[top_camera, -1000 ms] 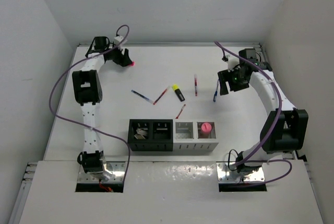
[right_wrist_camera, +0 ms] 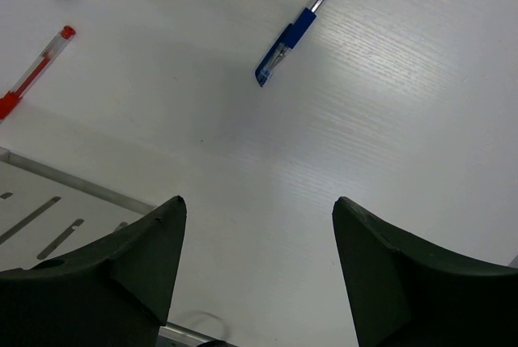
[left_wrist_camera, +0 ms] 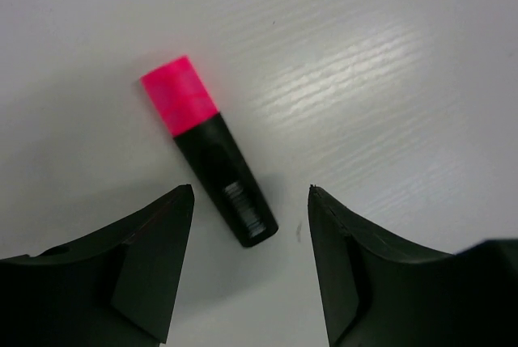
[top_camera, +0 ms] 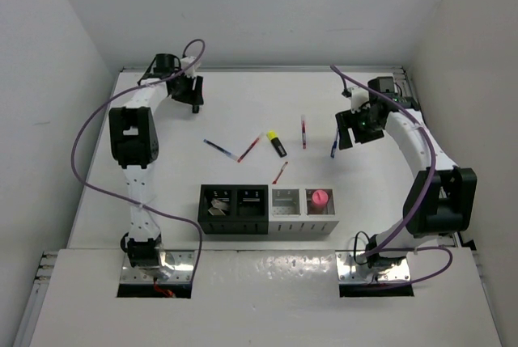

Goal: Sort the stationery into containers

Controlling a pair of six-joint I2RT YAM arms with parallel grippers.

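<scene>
My left gripper (top_camera: 191, 93) stands open over a pink-and-black marker (left_wrist_camera: 222, 171), whose dark end lies between and just ahead of the fingertips in the left wrist view. My right gripper (top_camera: 350, 137) is open above the right side, near a blue pen (right_wrist_camera: 295, 31). Toward the middle lie a yellow-and-black highlighter (top_camera: 277, 143), red pens (top_camera: 249, 148), a blue pen (top_camera: 218, 148) and a slim red pen (top_camera: 281, 171).
At the front middle stand a black two-compartment container (top_camera: 234, 225) and a white one (top_camera: 301, 226), both holding some items. The table's back and the areas either side of the containers are clear.
My left arm shifted slightly over the marker. The right arm has barely moved.
</scene>
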